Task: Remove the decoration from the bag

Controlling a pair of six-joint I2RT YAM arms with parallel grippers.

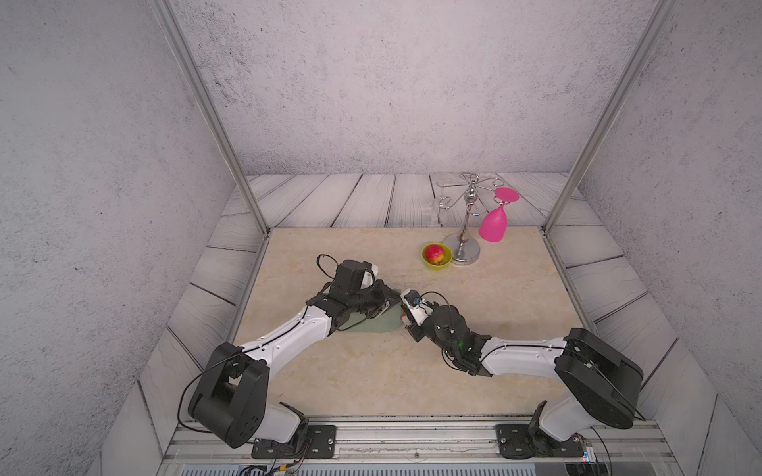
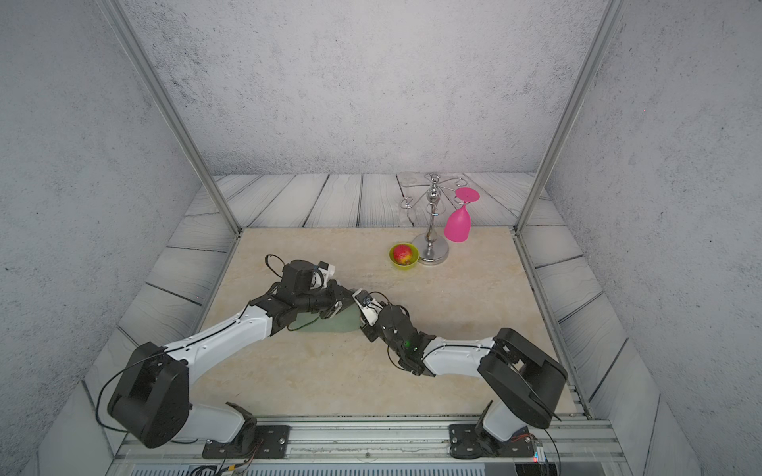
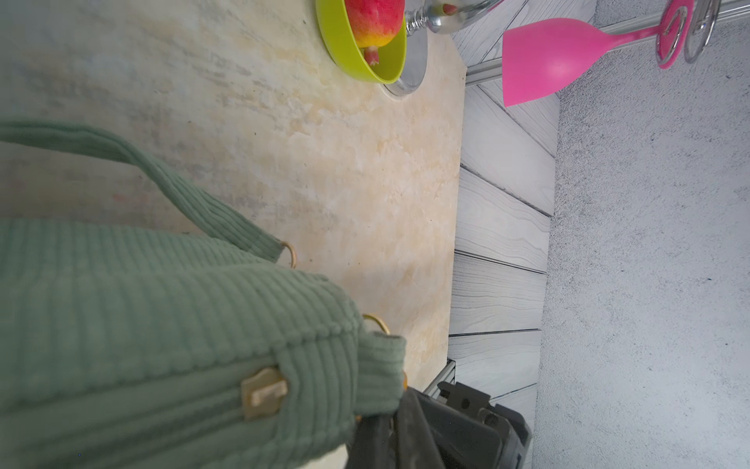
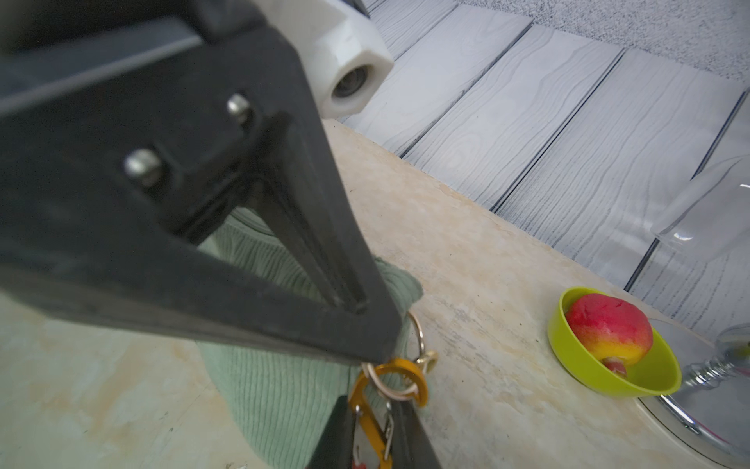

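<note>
A green corduroy bag lies on the table, partly hidden under both arms. An orange clasp with metal rings hangs at the bag's end, close against my right gripper, which is shut on it. My left gripper is at the same end of the bag, beside a strap loop and ring, and is shut; anything between its fingers is hidden. In both top views the two grippers nearly meet over the bag.
A lime bowl with a fruit stands behind the bag, beside a chrome stand carrying an upside-down pink goblet at the back right. The table's left and front areas are clear.
</note>
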